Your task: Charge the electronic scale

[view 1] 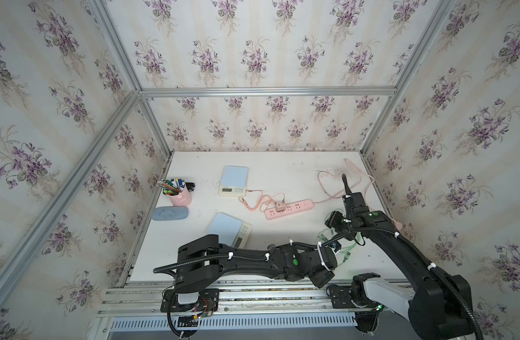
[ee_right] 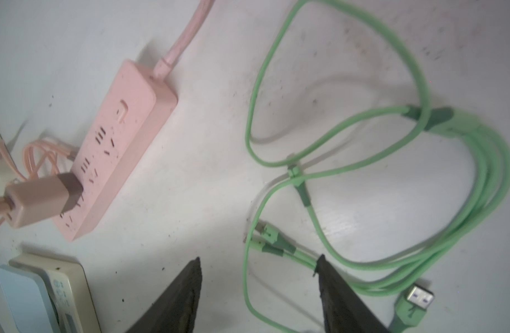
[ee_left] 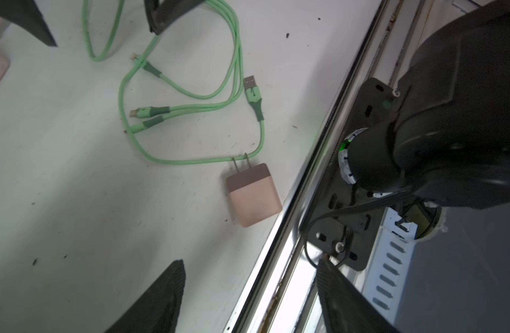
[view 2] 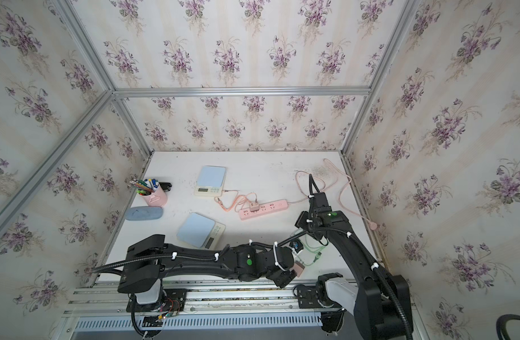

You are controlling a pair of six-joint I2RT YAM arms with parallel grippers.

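Note:
A pink charger block [ee_left: 253, 197] lies near the table's front edge, prongs pointing away from the edge, with the green cable [ee_left: 196, 162] just beyond them. My left gripper is open and above the table near the block, nothing between its fingers. Over the coiled green cable [ee_right: 377, 161] hangs my right gripper, also open and empty. The cable's USB plug [ee_right: 414, 305] lies loose at the right wrist view's lower right. Two blue-topped scales stand on the left: one far back [view 1: 233, 180], one nearer [view 1: 228, 229], partly behind my left arm.
A pink power strip [view 1: 291, 209] lies mid-table with another charger [ee_right: 38, 197] plugged in, its orange-pink cable leading toward the far scale. A pen cup [view 1: 180, 196] and grey-blue case [view 1: 169, 213] stand at left.

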